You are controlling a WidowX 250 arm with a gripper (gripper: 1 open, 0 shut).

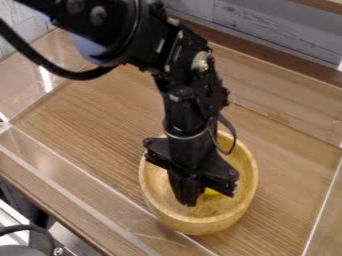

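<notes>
A yellow bowl (198, 218) sits on the wooden table, right of centre toward the front. My black gripper (189, 192) reaches down into it from above, its fingers low inside the bowl and shut. A small bright yellow piece shows behind the fingers inside the bowl, mostly hidden by them, so I cannot tell what it is or whether it is touched.
The wooden tabletop (83, 120) is clear to the left and right of the bowl. A grey panelled wall (254, 35) runs along the back. Clear edging and a dark cable lie at the front left.
</notes>
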